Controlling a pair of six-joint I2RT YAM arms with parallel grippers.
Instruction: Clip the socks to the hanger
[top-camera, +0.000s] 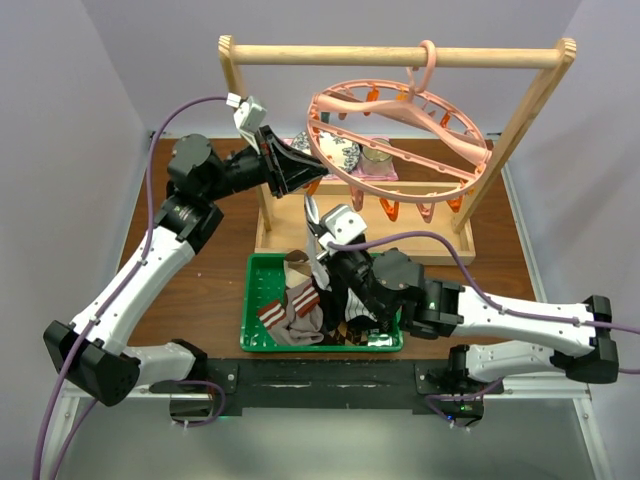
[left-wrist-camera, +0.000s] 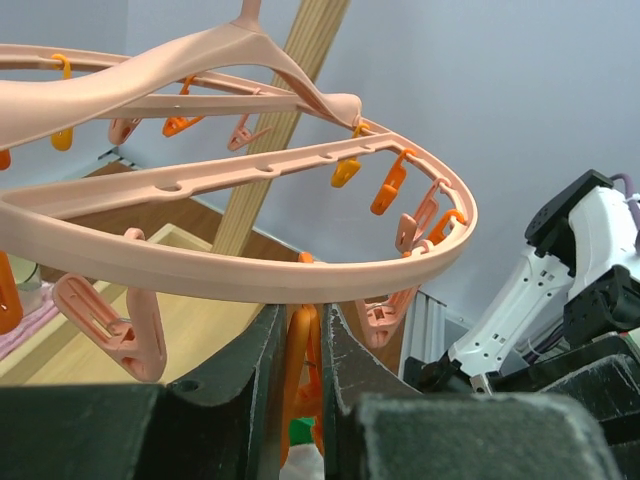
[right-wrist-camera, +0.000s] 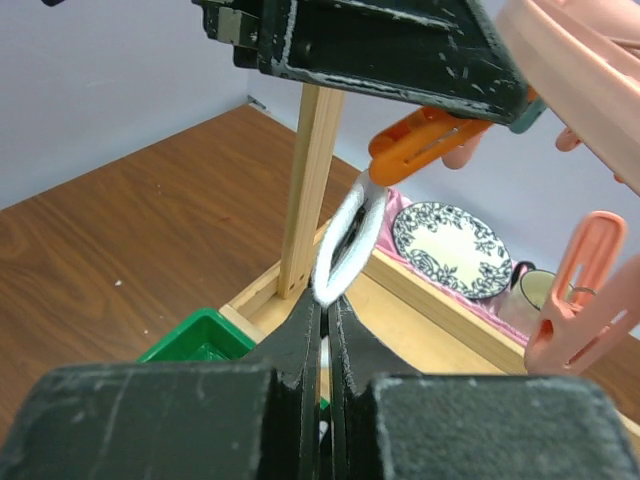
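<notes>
My left gripper is shut on an orange clip (left-wrist-camera: 297, 370) hanging from the pink round hanger (left-wrist-camera: 250, 275). My right gripper is shut on a white sock (right-wrist-camera: 350, 245), held upright just under an orange clip (right-wrist-camera: 425, 140) near the left gripper. Whether sock and clip touch, I cannot tell. In the top view more socks (top-camera: 300, 320) lie in the green bin (top-camera: 262, 340) below.
The hanger hangs from a wooden rack (top-camera: 480, 55) with a base tray (top-camera: 440, 250). A plate (right-wrist-camera: 445, 250) and a mug (right-wrist-camera: 530, 295) stand behind it. The table (top-camera: 160, 320) is bare at the left.
</notes>
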